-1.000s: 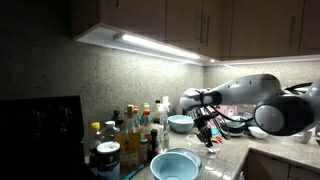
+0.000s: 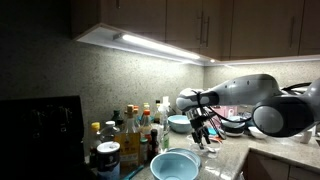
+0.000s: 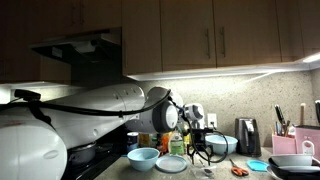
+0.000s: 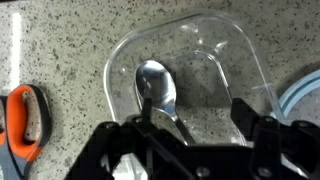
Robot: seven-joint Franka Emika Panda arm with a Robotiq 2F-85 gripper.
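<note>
A clear plastic container fills the middle of the wrist view, with a metal spoon lying in it. The bowl of the spoon points toward the container's upper left; its handle runs down between my fingers. My gripper hangs above the container with its black fingers apart, gripping nothing that I can see. The left finger appears close to the spoon; whether they touch is unclear. In exterior view 1 the gripper is over the counter beyond the bowls.
Orange-handled scissors lie left of the container, and a pale blue rim borders it on the right. A light blue bowl sits nearer on the counter, with several bottles along the wall.
The bowls and bottles have stayed where they were.
</note>
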